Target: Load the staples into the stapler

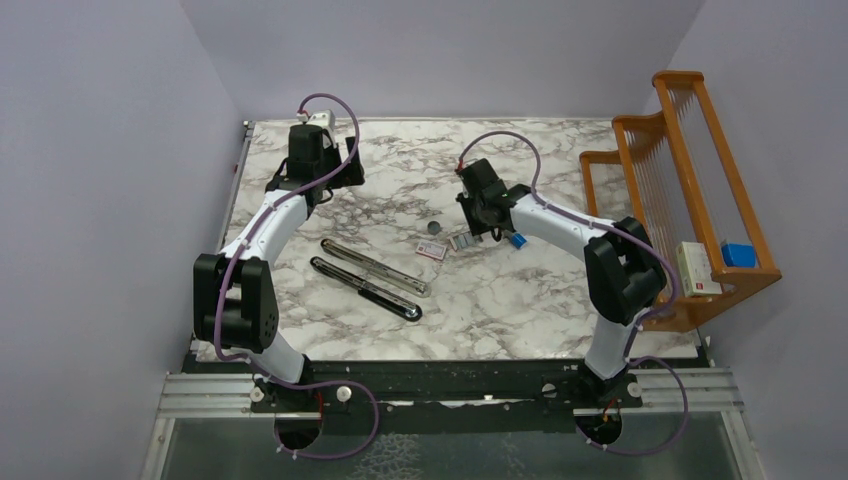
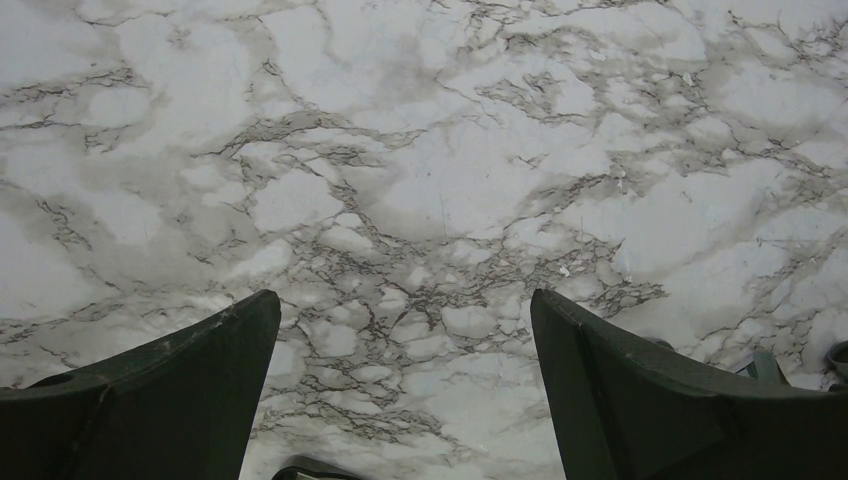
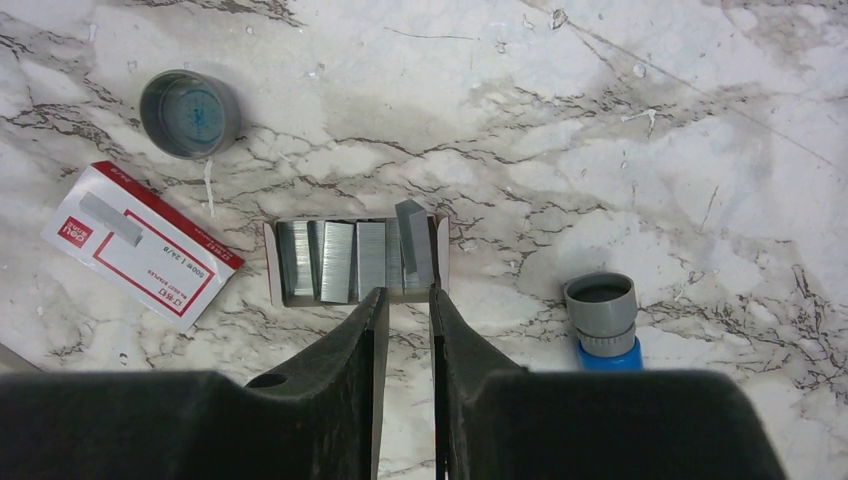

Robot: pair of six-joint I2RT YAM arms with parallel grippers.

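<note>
In the right wrist view, a small tray [image 3: 450,262] holds several grey staple strips [image 3: 338,262]. One strip [image 3: 413,240] is tilted, its top end raised above the others. My right gripper is over the tray's lower edge, fingers partly apart, the tilted strip just beyond the gap and not visibly pinched. A red-and-white staple box lid [image 3: 145,245], with a loose strip [image 3: 110,219] on it, lies to the left. The stapler shows as two long parts, a silver one [image 1: 375,267] and a black one [image 1: 366,290]. My left gripper is wide open over bare marble.
A grey round cap [image 3: 190,114] stands above the lid. Right of the tray is a blue-and-grey small item [image 3: 602,315]. A wooden rack [image 1: 690,170] with a pale box [image 1: 697,268] and a blue box [image 1: 738,255] fills the right side. The back of the table is clear.
</note>
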